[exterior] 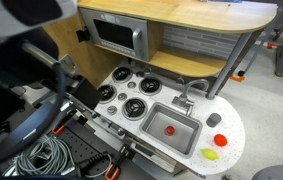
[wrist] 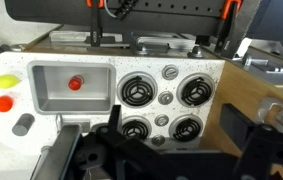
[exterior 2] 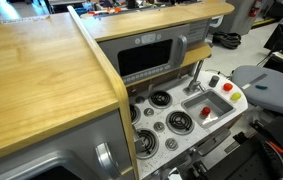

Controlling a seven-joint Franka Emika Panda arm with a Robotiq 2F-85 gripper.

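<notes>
In the wrist view my gripper stands open over the stove, its two dark fingers (wrist: pixel 91 152) wide apart and nothing between them. Below it lies the white stove top (wrist: pixel 165 116) with several coil burners. A small red object (wrist: pixel 76 83) rests inside the grey sink (wrist: pixel 101 98). On the white counter beside the sink are a yellow object (exterior: pixel 209 154), a red round object (exterior: pixel 220 141) and a dark grey cup (exterior: pixel 213 120). The arm (exterior: pixel 21 95) fills the left of exterior view 1, large and blurred.
A silver microwave (exterior: pixel 117 35) sits under the wooden shelf (exterior: pixel 186 14) behind the stove. The faucet (exterior: pixel 184 99) rises at the sink's back edge. Cables (exterior: pixel 43 157) lie coiled in front of the counter. Counter space around the cup is partly free.
</notes>
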